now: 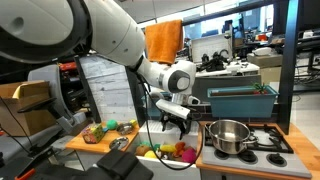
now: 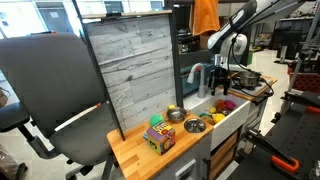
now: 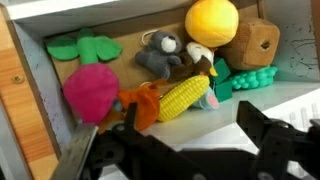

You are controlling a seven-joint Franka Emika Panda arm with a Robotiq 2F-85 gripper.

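Note:
My gripper (image 1: 184,130) hangs over an open white drawer (image 3: 215,137) of toys, its black fingers (image 3: 128,125) spread wide along the lower edge of the wrist view. Nothing sits between them. Inside lie a yellow corn cob (image 3: 183,97), an orange toy (image 3: 145,103) and a dark pink toy (image 3: 90,93) with green leaves. Behind these are a grey plush (image 3: 158,55), a yellow ball (image 3: 212,20), a brown block (image 3: 253,45) and a green bumpy toy (image 3: 253,78). In the second exterior view, the gripper (image 2: 216,88) looks small and far off.
A steel pot (image 1: 229,136) stands on the stove (image 1: 262,152), right of the drawer. To the left, a colourful box (image 2: 159,138) and metal bowls (image 2: 194,125) rest on the wooden counter (image 2: 138,158). A blue-green basin (image 1: 242,105) sits behind.

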